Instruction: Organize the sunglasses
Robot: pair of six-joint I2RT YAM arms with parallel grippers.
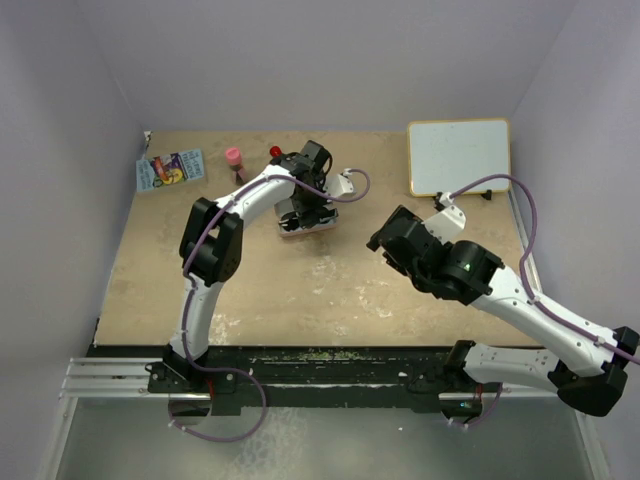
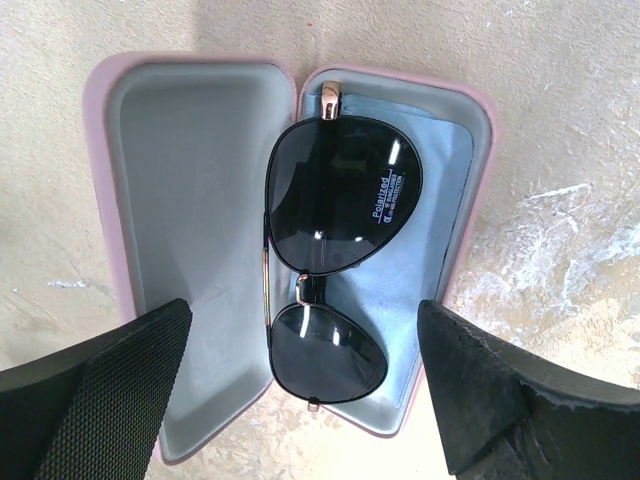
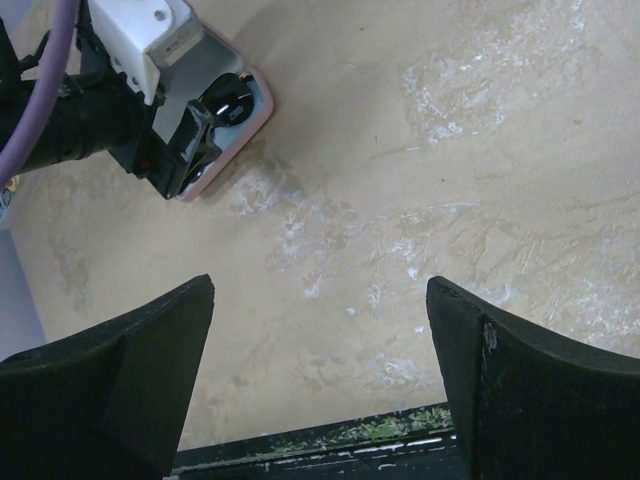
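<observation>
Black sunglasses with a "Polarized" label rest on a blue cloth inside the open pink-rimmed case, whose empty grey half lies beside them. My left gripper is open directly over the case, its fingers to either side; in the top view the left arm covers much of the case. My right gripper stands open over bare table, with the case up and left of it in the right wrist view.
A white board stands at the back right. A printed card, a pink cylinder and a red object sit at the back left. The front and middle table are largely clear.
</observation>
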